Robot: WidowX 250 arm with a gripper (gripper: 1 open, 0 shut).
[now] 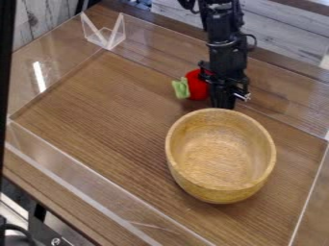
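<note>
My black arm comes down from the top centre to the gripper [226, 99], low over the table just behind a large round wooden bowl [218, 163]. Just left of the gripper, partly hidden by it, is a red object with a pale green top [195, 85]. The fingertips are dark and small in this view, so whether they are open or shut cannot be told. The bowl is empty.
A clear wire-like stand [106, 31] sits at the back left. The wooden table [96, 120] is bare across the left and front. Its left edge borders a dark area.
</note>
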